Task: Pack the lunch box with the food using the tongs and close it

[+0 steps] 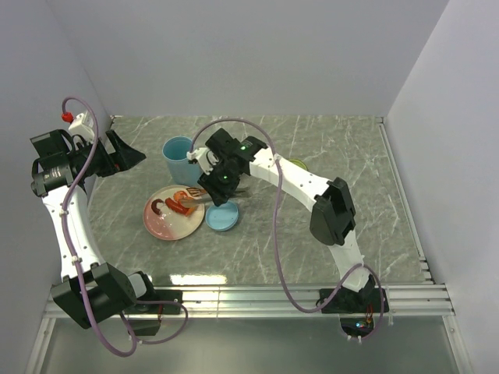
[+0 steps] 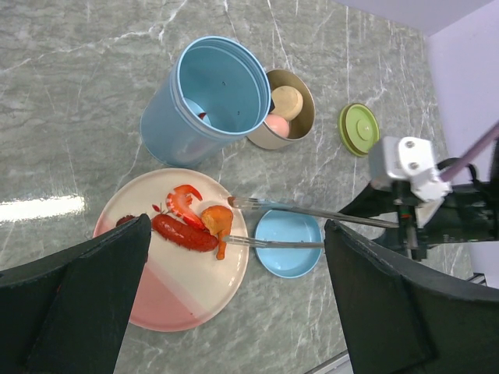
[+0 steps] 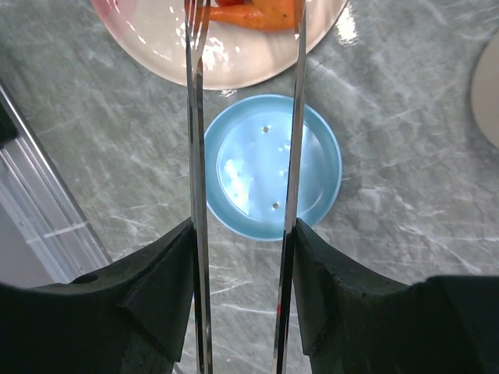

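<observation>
A pink-cream plate point(image 1: 162, 221) holds sausages point(image 2: 179, 230), a shrimp point(image 2: 182, 204) and a browned piece point(image 2: 218, 220). My right gripper point(image 1: 207, 187) stands partly open over the plate and the small blue dish point(image 3: 265, 171), holding long metal tongs; their tips reach to the food at the plate's right side, and a clear grip on it does not show. My left gripper is open, raised at the table's left.
A blue cup point(image 2: 160, 117) stands behind the plate. Beside it are a container point(image 2: 265, 139) with round items and a green lid point(image 2: 351, 125). The table's right half and front are mostly clear.
</observation>
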